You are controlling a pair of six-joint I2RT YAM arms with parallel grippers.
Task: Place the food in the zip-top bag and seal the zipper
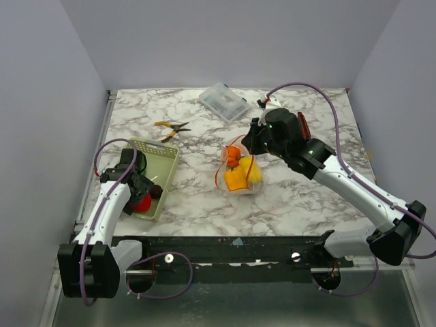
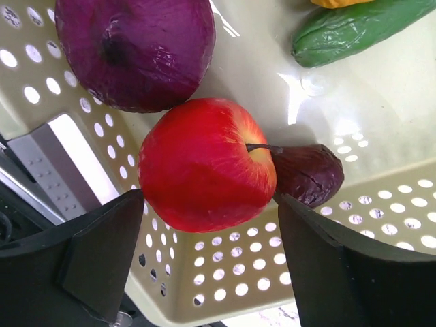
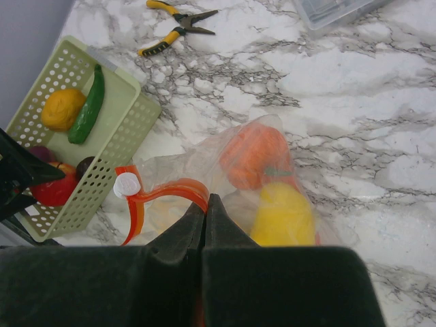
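Note:
In the left wrist view my left gripper is down in the green basket [image 2: 197,300], fingers apart around a red apple [image 2: 204,163], beside a purple onion [image 2: 133,48], a dark oblong item [image 2: 306,174] and a cucumber [image 2: 351,34]. An orange fruit [image 3: 63,109] shows in the right wrist view. My right gripper is shut at the orange zipper edge of the clear bag [image 3: 170,163], which contains orange and yellow peppers [image 3: 283,214].
Pliers [image 1: 172,129] and a clear plastic box [image 1: 223,101] lie behind on the marble table. A red object [image 1: 304,124] is behind the right arm. The table between basket and bag is clear.

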